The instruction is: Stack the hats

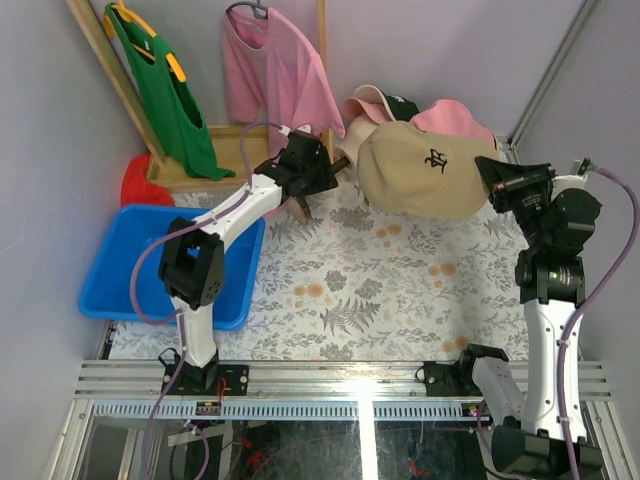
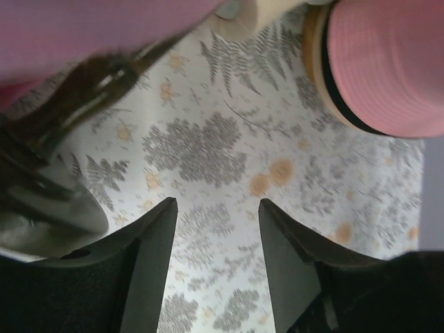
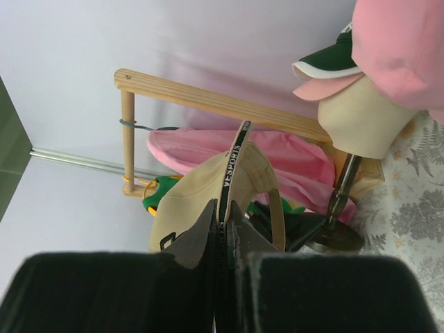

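My right gripper (image 1: 487, 172) is shut on the brim of a tan cap (image 1: 420, 170), which hangs in the air before the back wall. In the right wrist view the cap's brim edge (image 3: 239, 156) runs down between the fingers. A pink hat (image 1: 452, 117) lies partly hidden behind the cap, and shows in the left wrist view as a ribbed pink crown (image 2: 388, 69). A green cap with pink brim (image 3: 333, 59) rests by a toppled stand's beige head (image 3: 364, 118). Over the patterned floor, beside that stand, my left gripper is open and empty.
The stand's wooden post (image 2: 97, 90) and round base (image 1: 298, 208) lie close to my left gripper. A blue bin (image 1: 225, 290) stands at left. A wooden rack with a pink shirt (image 1: 275, 75) and green vest (image 1: 160, 95) is behind. The middle floor is clear.
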